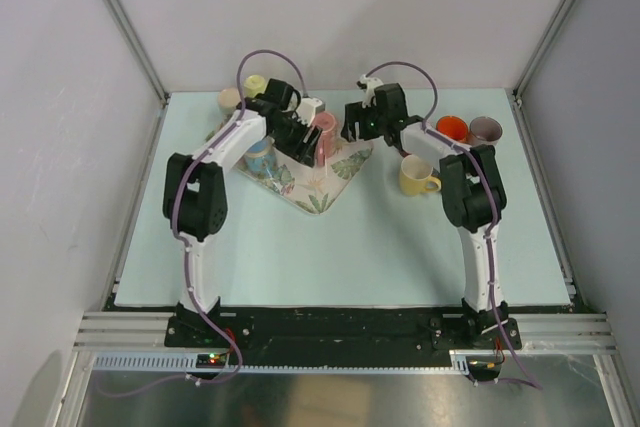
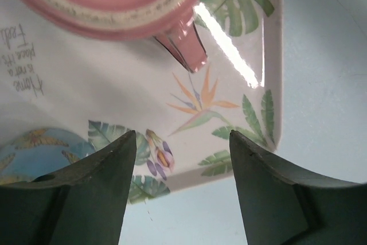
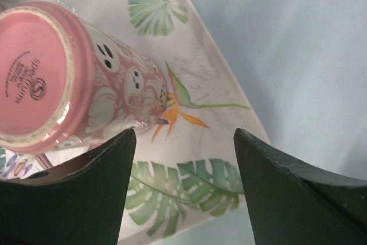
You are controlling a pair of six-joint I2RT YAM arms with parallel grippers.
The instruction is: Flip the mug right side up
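The pink mug (image 1: 326,129) stands upside down on a patterned tray (image 1: 325,187). In the right wrist view its pink base (image 3: 37,76) faces toward the camera at upper left. My left gripper (image 1: 306,144) is open over the tray at the mug's left; in the left wrist view the mug's rim and a handle piece (image 2: 186,50) sit beyond the empty fingers. My right gripper (image 1: 355,122) is open just right of the mug, with nothing between its fingers.
A blue mug (image 1: 258,157) shares the tray at left. Pale and yellow cups stand at the back left. A yellow mug (image 1: 415,175), an orange cup (image 1: 452,128) and a grey cup (image 1: 485,130) stand at right. The front table (image 1: 330,257) is clear.
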